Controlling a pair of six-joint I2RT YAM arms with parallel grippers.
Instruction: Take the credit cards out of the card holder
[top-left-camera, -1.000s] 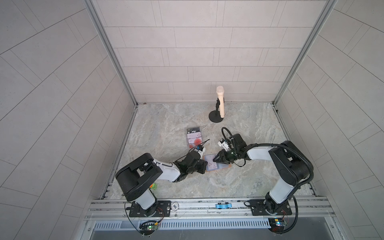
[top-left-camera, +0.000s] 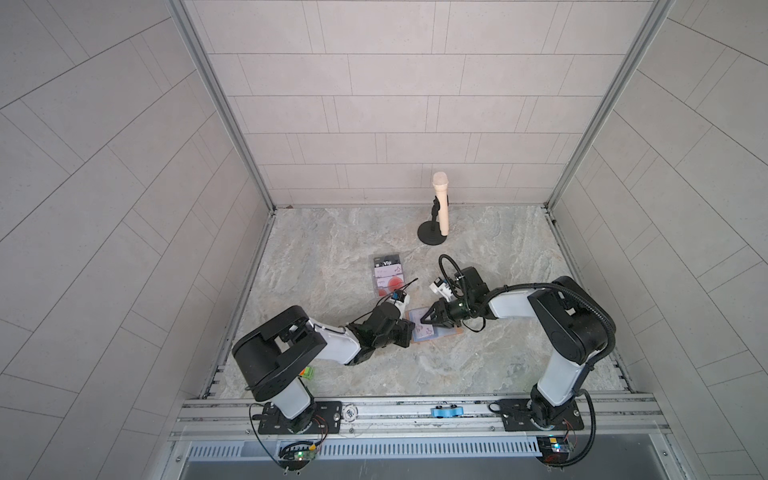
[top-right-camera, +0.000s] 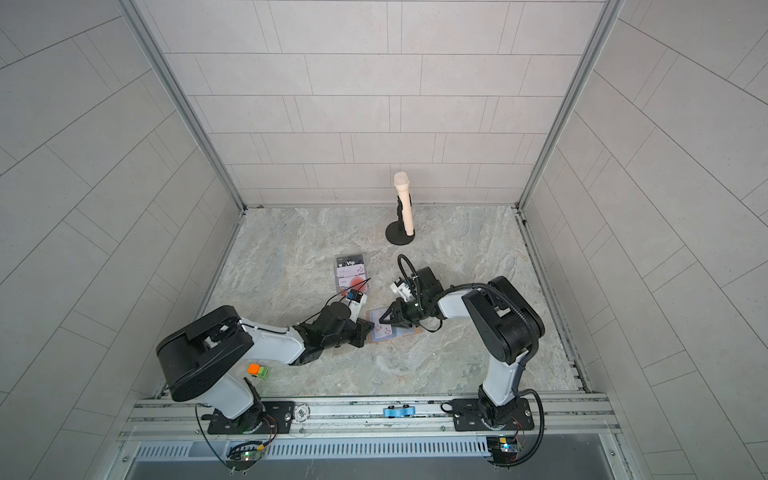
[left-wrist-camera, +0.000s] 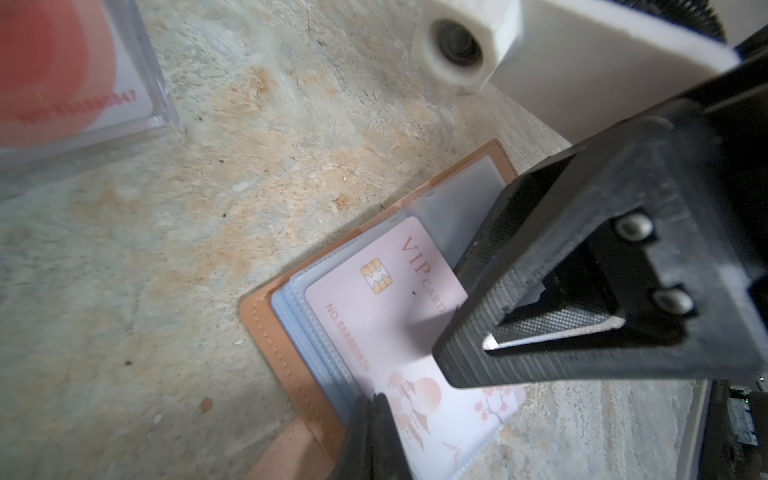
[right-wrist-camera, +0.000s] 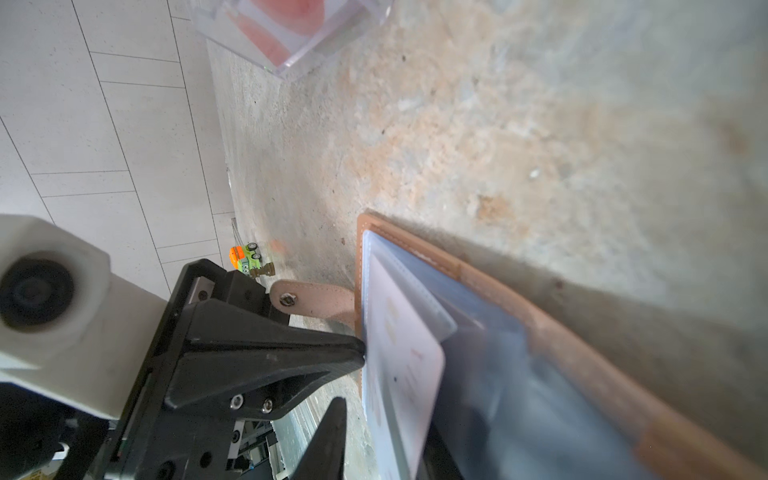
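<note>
The open tan card holder (left-wrist-camera: 292, 352) lies flat on the stone tabletop, with clear and bluish sleeves inside. A pale pink VIP card lies on its left sleeves; in the right wrist view the card (right-wrist-camera: 408, 352) has an edge tilted up from the sleeve behind it. My left gripper is shut at the holder's left edge, with nothing visible between its fingers. My right gripper stands part open over the card, one finger (right-wrist-camera: 328, 436) on each side of it; whether they touch it is unclear. The tips partly hide the card in the top views.
A clear case with a VIP card (top-left-camera: 389, 274) lies behind the left gripper. A microphone on a black stand (top-left-camera: 433, 232) is at the back. A small green and orange toy (top-right-camera: 257, 370) sits near the left arm's base. The right side of the table is free.
My right gripper has shifted slightly left over the card. The left arm and the holder look nearly unmoved.
</note>
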